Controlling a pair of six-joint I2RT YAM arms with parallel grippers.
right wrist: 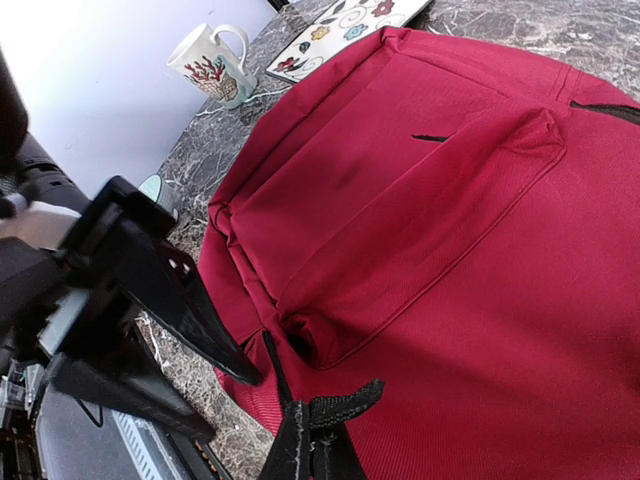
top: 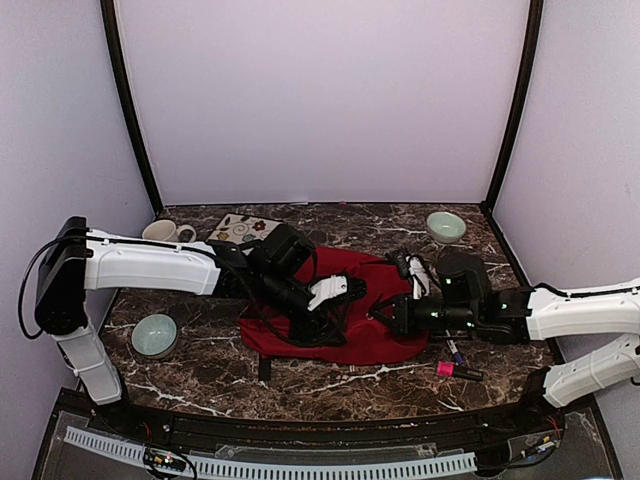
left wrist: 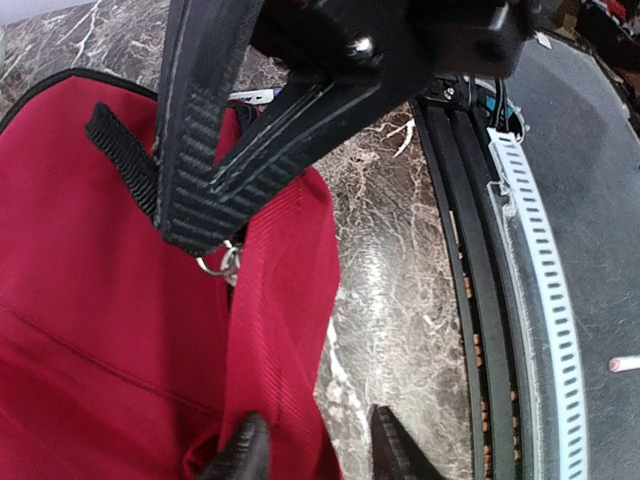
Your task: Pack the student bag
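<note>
The red bag [top: 390, 345] lies flat in mid-table, partly covered by both arms. In the right wrist view my right gripper is shut on a thin black tab [right wrist: 348, 402] over the red cloth. That same black tab [left wrist: 122, 150] sticks out past its fingers in the left wrist view, with a small metal ring [left wrist: 230, 262] beside them. My left gripper is part open at the bag's near edge. A fold of red cloth [left wrist: 285, 330] reaches down between its fingers without being visibly clamped.
A patterned book [top: 242, 228] and a mug [top: 168, 232] stand at the back left. Pale bowls sit at left [top: 154, 336] and back right [top: 446, 227]. A pink-and-black marker [top: 460, 371] lies right of the bag. Bare table shows along the front.
</note>
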